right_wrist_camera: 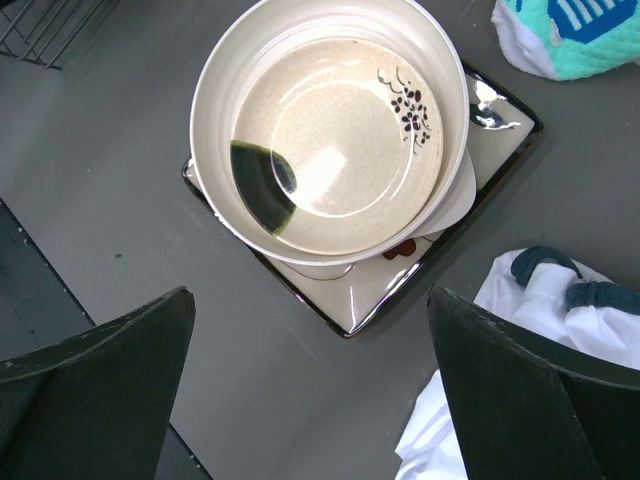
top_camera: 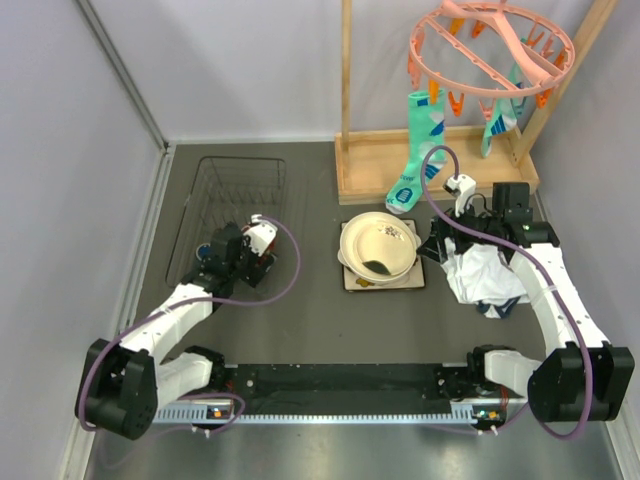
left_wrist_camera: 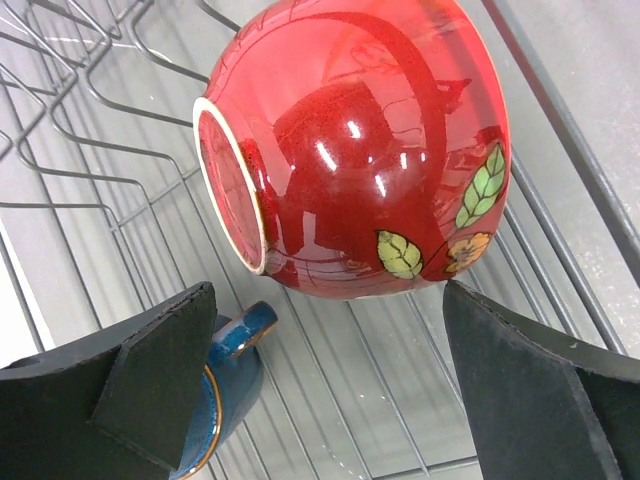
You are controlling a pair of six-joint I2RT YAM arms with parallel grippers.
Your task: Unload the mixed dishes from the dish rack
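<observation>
In the wire dish rack (top_camera: 238, 160) at left, a glossy red bowl (left_wrist_camera: 350, 150) with painted leaves lies tipped on its side. My left gripper is low over the rack's near part, open, its fingertips just short of the bowl. A blue mug (left_wrist_camera: 232, 400) lies by the left finger and partly behind it. In the top view my left arm covers most of both. Over the table at right, my right gripper stands open and empty, near the stacked dishes: a beige plate (right_wrist_camera: 340, 140) inside a white two-handled dish (right_wrist_camera: 208, 130), on a square plate (right_wrist_camera: 345, 300).
White cloth (top_camera: 482, 272) lies beneath my right gripper. Behind the stack, a wooden stand (top_camera: 360, 170) has a pink hanger ring (top_camera: 420, 35) with teal socks (top_camera: 424, 130). Bare table lies between rack and stack.
</observation>
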